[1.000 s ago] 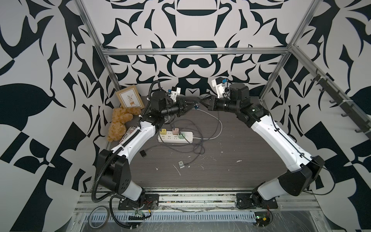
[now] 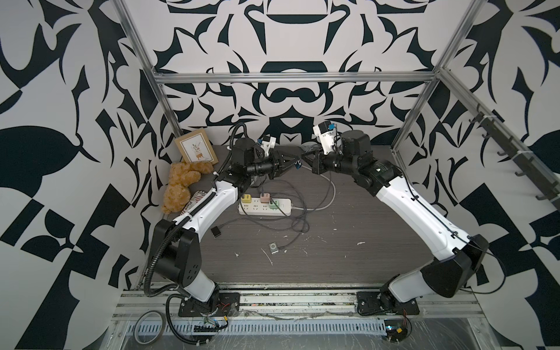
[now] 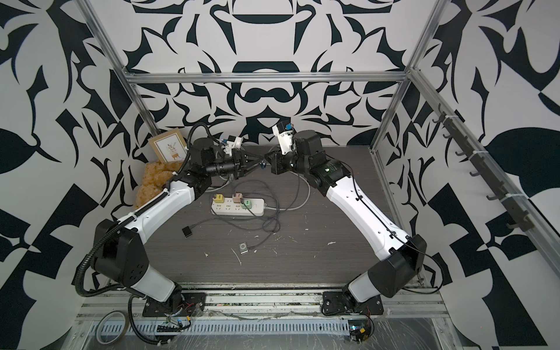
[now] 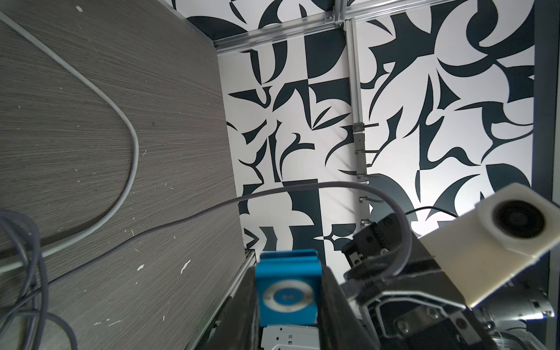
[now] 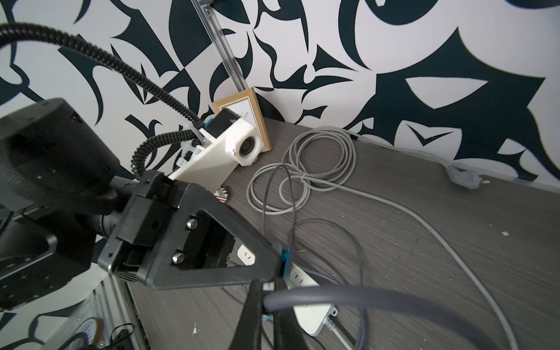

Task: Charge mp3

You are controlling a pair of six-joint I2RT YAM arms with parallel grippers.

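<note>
A small blue mp3 player (image 4: pixel 288 297) with a pale round control ring is clamped in my left gripper, raised above the table. Only a sliver of the player (image 5: pixel 285 260) shows in the right wrist view. My right gripper is shut on the end of a thick grey charging cable (image 5: pixel 373 295), right beside the left fingertips. In the left wrist view that cable (image 4: pixel 303 186) arches over and down into the right fingers. The connector is mostly covered, so whether it sits in the player's port cannot be told.
A white power strip (image 2: pixel 250 208) with yellow, pink and green plugs lies below, tangled cables around it. A black plug (image 2: pixel 216 231) and a small silver item (image 2: pixel 274 248) lie in front. Plush toy (image 2: pixel 176 186) and picture frame (image 2: pixel 196 145) stand left. The right side is clear.
My right gripper has shifted a little left and its wrist has turned slightly, staying close to the player. The left arm has moved only slightly, a touch to the right.
</note>
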